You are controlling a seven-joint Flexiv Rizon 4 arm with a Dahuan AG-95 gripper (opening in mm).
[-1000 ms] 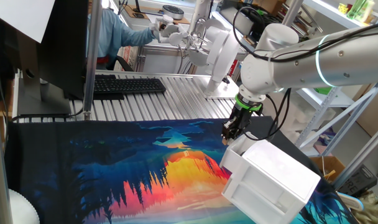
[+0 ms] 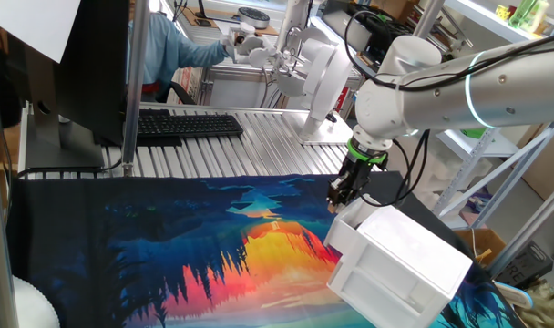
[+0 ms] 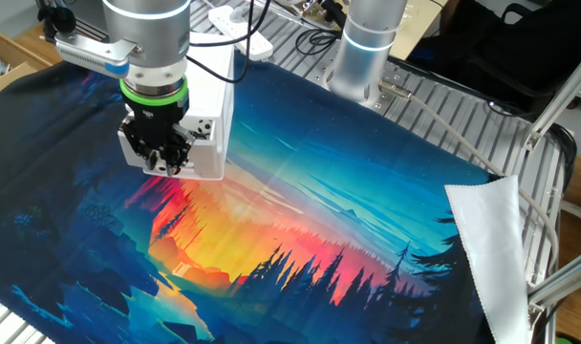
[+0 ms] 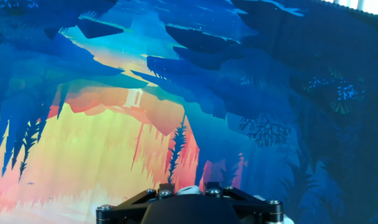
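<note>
A white box-shaped drawer unit (image 2: 409,260) stands on the right of the printed cloth in exterior view 1, with an open front compartment. A smaller white drawer section (image 2: 345,239) juts out at its left end. My black gripper (image 2: 334,204) points down at the upper edge of that section. From the other side, in exterior view 2, the gripper (image 3: 164,164) hangs in front of the white unit (image 3: 212,124). A small white piece (image 4: 188,190) shows between the fingers in the wrist view; whether they touch it is unclear, as the gripper body hides what lies below.
The sunset-patterned cloth (image 3: 300,229) is bare across its middle and left. A keyboard (image 2: 181,125) and a white fan (image 2: 318,82) stand beyond its far edge. A person's arm (image 2: 200,53) shows at the back. White fabric (image 3: 491,248) lies over one cloth edge.
</note>
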